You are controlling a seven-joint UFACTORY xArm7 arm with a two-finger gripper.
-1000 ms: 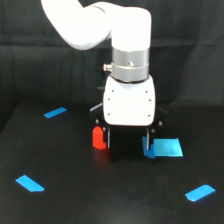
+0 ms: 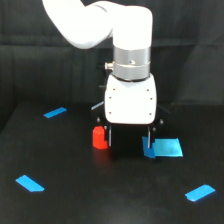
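Note:
My gripper points down from the white hand over the black table, near the middle of the view. Its dark fingers stand wide apart, one at the left and one at the right, so it is open, with nothing clear to see between them. A small red block is right beside the left finger. Close to the right finger is a small dark blue block; whether either finger touches a block, I cannot tell.
A light blue patch lies flat just right of the blue block. Blue tape strips mark the table at back left, front left and front right. The front middle is clear.
The hand has shifted very slightly up and to the right. Both blocks look unmoved, and the fingers are still wide apart.

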